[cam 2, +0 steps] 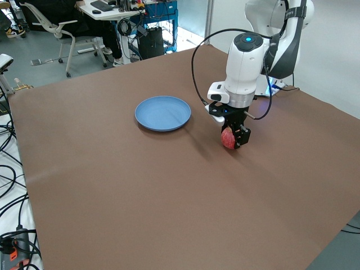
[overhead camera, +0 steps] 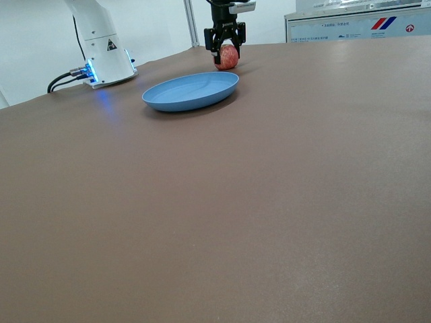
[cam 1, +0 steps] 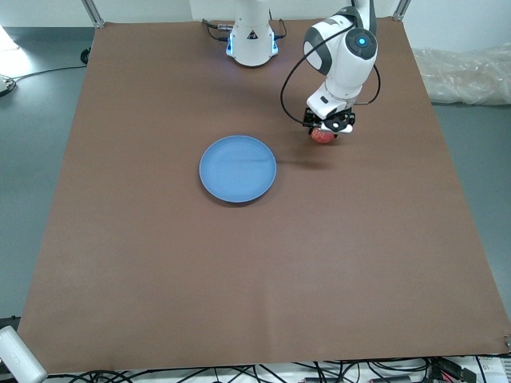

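A red apple (overhead camera: 227, 59) rests on the brown table at the back right of the left view, directly under the robot's black gripper (cam 1: 323, 128). In the top view the gripper's fingers come down around the apple's upper part; in the right view the gripper (cam 2: 234, 138) partly covers the apple (cam 2: 228, 138). Whether the fingers are closed on it cannot be told. A blue plate (cam 1: 238, 168) lies empty near the middle, to the left of and in front of the apple in the left view, apart from it.
The robot's white base (cam 1: 251, 41) stands at the back edge, with cables beside it. Cables also hang from the arm around the gripper. The rest of the brown table (cam 1: 263, 287) is clear, especially the wide front part.
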